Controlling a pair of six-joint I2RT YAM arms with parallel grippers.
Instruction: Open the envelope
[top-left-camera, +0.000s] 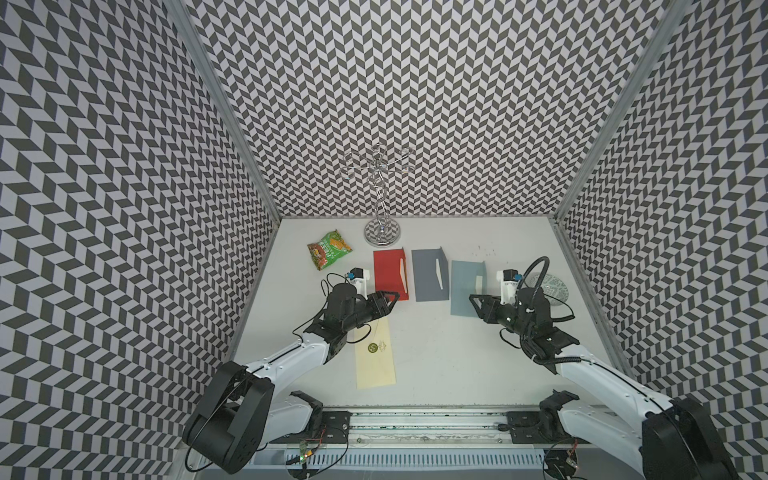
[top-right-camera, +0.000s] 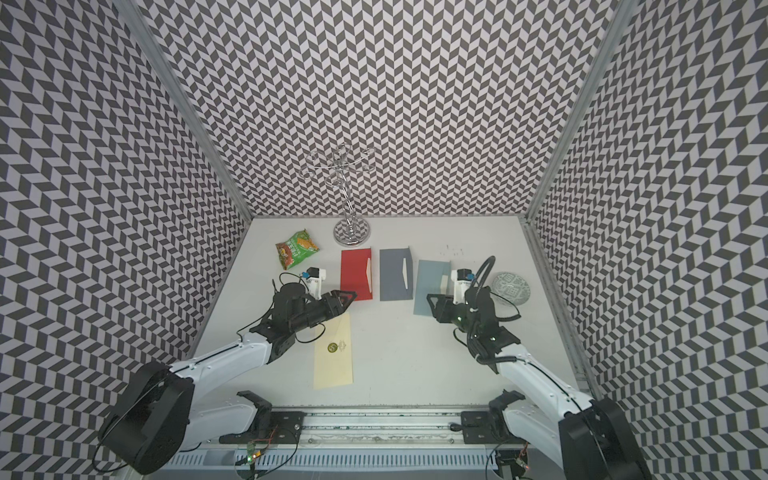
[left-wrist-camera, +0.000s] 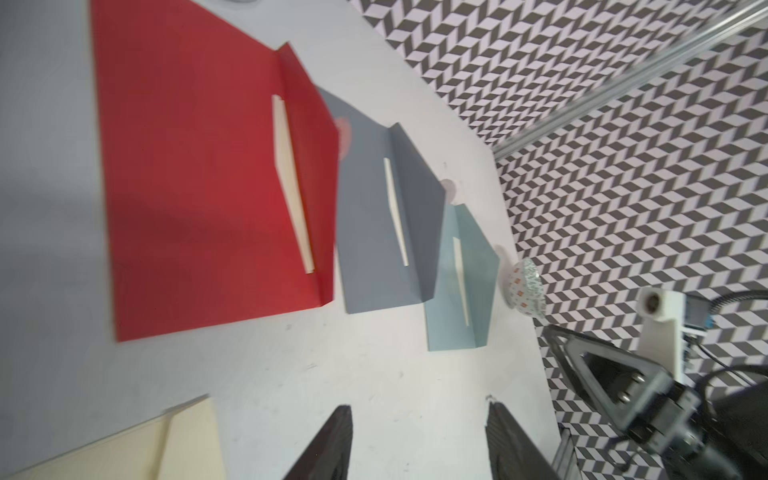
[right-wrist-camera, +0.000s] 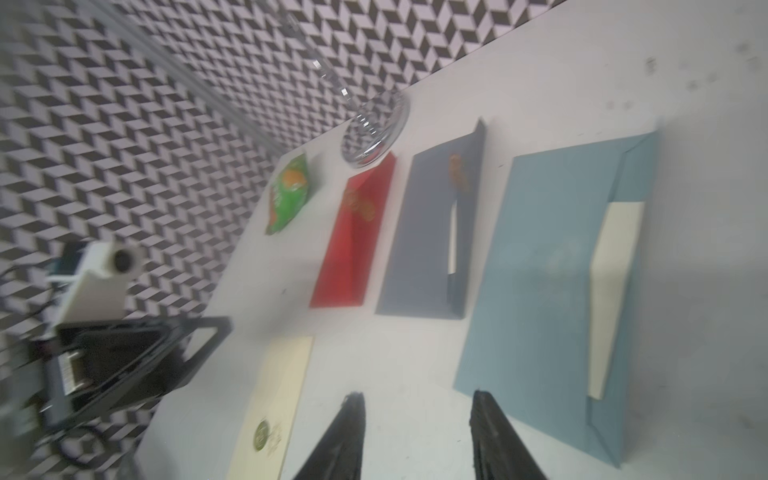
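A red envelope, a grey-blue envelope and a teal envelope lie in a row on the table, their flaps lifted with pale paper showing. A cream envelope with a seal lies at front left, partly under my left arm. My left gripper hangs near the red envelope's front, fingers apart and empty. My right gripper is at the front right edge of the teal envelope, fingers apart and empty.
A green snack bag lies at back left. A chrome stand stands at the back. A round patterned object is at the right. The front middle of the table is clear.
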